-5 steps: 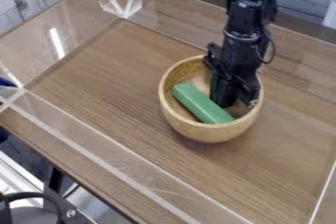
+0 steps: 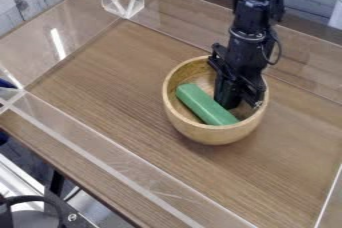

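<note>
A tan round bowl (image 2: 215, 133) sits on the wooden table at the centre-right. Inside it lies a green oblong block (image 2: 205, 104), angled from upper left to lower right along the left side of the bowl. The black gripper (image 2: 235, 96) reaches down from the top into the right part of the bowl, beside the block; its fingertips are dark and partly hidden, so whether it is open or shut is hard to make out.
The table (image 2: 107, 82) is mostly clear to the left and front. Clear plastic panels edge its back-left and front-left. A black cable or ring shows at the lower-left edge.
The bowl and block have stayed in place over the last second. The gripper stays down in the bowl.
</note>
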